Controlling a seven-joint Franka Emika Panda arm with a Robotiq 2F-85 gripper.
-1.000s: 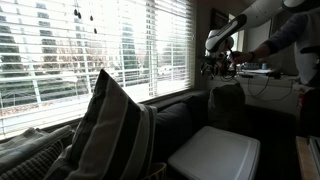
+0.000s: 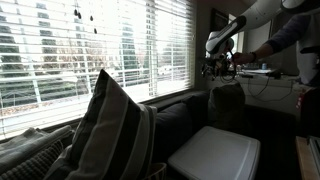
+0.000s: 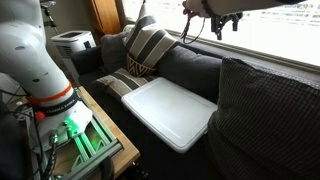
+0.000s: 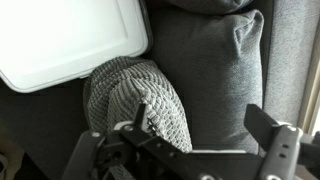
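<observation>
My gripper stands open in the wrist view, its two dark fingers wide apart with no object held between them. Below it lies a textured grey cushion, beside a smooth dark grey cushion. A flat white box or lid rests at the upper left of that view. From the side, the gripper hangs high above the sofa's far end, over a dark cushion. The white box lies flat on the seat in exterior view 2, with the large textured cushion to its right.
A striped pillow leans at the sofa's near end, and a smaller patterned cushion lies by another striped pillow. Blinds line the window behind. A wooden table edge borders the front.
The arm and gripper have barely shifted at the upper right. The cushions and white box look unmoved.
</observation>
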